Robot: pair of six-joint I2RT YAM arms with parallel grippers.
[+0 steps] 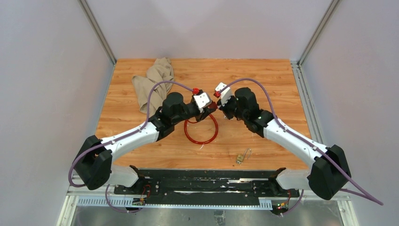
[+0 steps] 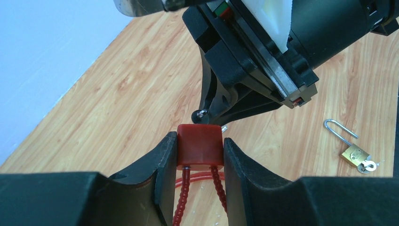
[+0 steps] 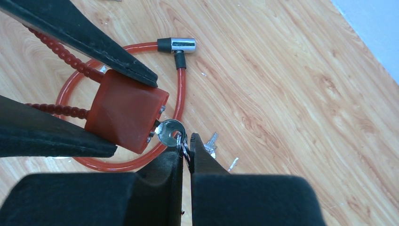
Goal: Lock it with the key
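My left gripper is shut on a red lock body (image 2: 199, 143), from which two beaded red strands trail. In the right wrist view this lock (image 3: 123, 108) sits between the left fingers, with a silver key (image 3: 167, 132) at its side face, its blade apparently in or against the keyhole. My right gripper is shut on the key's ring or head. From above, both grippers meet over the middle of the table, the left (image 1: 210, 106) facing the right (image 1: 221, 106).
A red cable lock (image 1: 200, 142) lies looped below. A brass padlock (image 1: 240, 158) with open shackle lies near the front edge. A beige cloth (image 1: 150, 84) is at the back left. Loose keys (image 3: 211, 145) lie on the table. The right half is mostly bare.
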